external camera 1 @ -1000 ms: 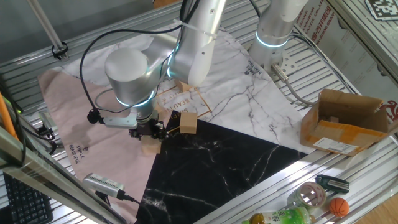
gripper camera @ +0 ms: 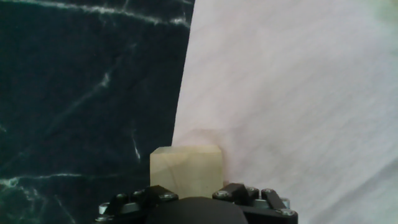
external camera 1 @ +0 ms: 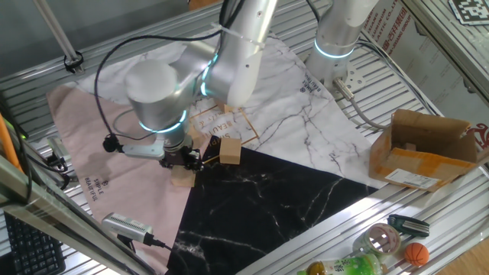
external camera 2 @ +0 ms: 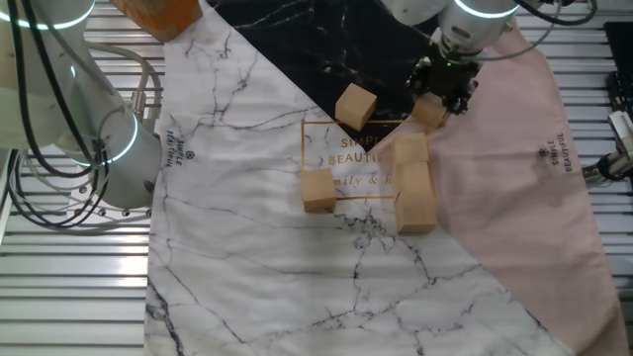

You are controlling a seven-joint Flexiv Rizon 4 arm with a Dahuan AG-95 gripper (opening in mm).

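Observation:
My gripper (external camera 1: 182,159) points down over the border between pink and black cloth and is shut on a light wooden block (external camera 1: 182,179). In the wrist view, this block (gripper camera: 186,169) shows at the bottom centre, its near part covered by the gripper; the finger pads are hidden. From the other side, the same block (external camera 2: 428,112) appears below the gripper (external camera 2: 440,97), close to the end of a row of wooden blocks (external camera 2: 415,183). Any gap beneath it cannot be judged. Another block (external camera 2: 355,106) lies apart on the black cloth, and one more (external camera 2: 318,190) on the white marble pattern.
An open cardboard box (external camera 1: 420,153) stands at the right edge. A bottle (external camera 1: 351,266), a tape roll (external camera 1: 380,239) and a small orange ball (external camera 1: 416,253) lie on the front rail. Much of the black cloth (external camera 1: 267,206) is clear.
The arm has shifted slightly left in exterior view 1, and the block under the gripper has shifted left with it. The other visible blocks show no clear movement.

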